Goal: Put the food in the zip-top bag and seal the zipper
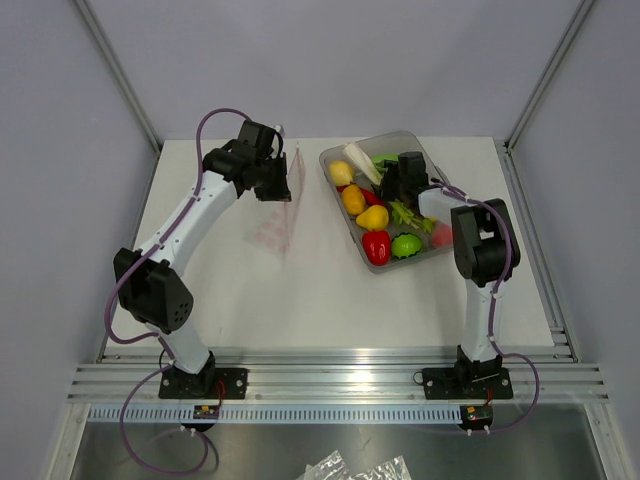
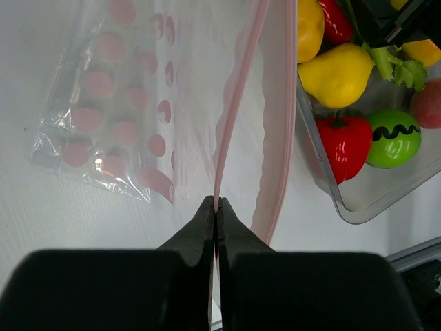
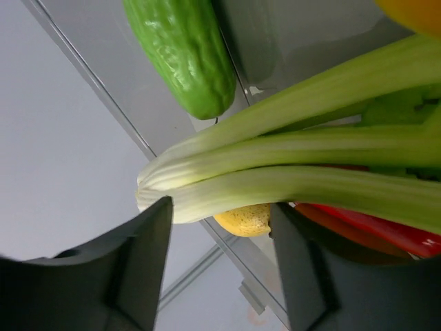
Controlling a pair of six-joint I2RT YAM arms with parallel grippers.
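The clear zip top bag (image 2: 96, 114) with pink dots stands partly open on the table. My left gripper is shut on the pink-edged rim of that bag. In the grey bin, pale celery (image 3: 275, 189) lies across the other food, its white base toward the bin's rim. My right gripper is above the celery with its fingers apart; nothing shows held between its fingers. From the top view, the right arm covers part of the bin, and the right fingertips are hard to make out.
The grey bin (image 1: 352, 228) also holds a red pepper (image 1: 376, 247), a round green melon with a dark wavy stripe (image 1: 406, 245), a yellow pear (image 1: 374, 218), a lemon (image 1: 341, 173), a peach (image 1: 443, 235) and a green cucumber (image 3: 186, 58). White table (image 1: 300, 310) lies clear in front.
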